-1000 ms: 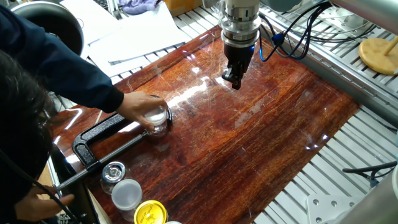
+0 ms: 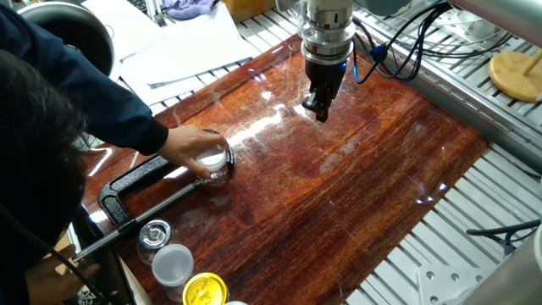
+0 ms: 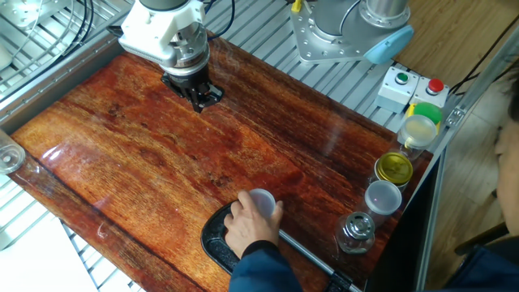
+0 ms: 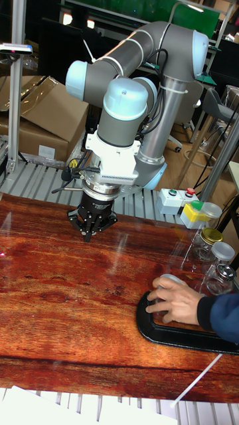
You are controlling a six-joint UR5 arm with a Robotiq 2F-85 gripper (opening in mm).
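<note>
My gripper [image 4: 87,231] points down above the far part of the brown wooden board [image 4: 56,311]. Its black tips [image 2: 318,112] are well apart from every jar, and no object shows at them. How far the fingers are spread is unclear in all three views. A person's hand grips a clear jar with a whitish lid [image 3: 262,202]. That jar stands by the black C-clamp [image 2: 127,188] at the board's edge, and the hand partly hides it.
Along one edge stand several jars: one with a silver lid [image 3: 358,227], one with a frosted lid [image 3: 383,197], one with a yellow lid [image 3: 394,169]. Control boxes [image 3: 397,87] sit beyond the board. The board's middle is clear. The person's arm [image 2: 85,89] reaches over one side.
My arm and gripper have not moved. The person's hand stays on the jar, while their head and other hand shift slightly near the clamp's screw.
</note>
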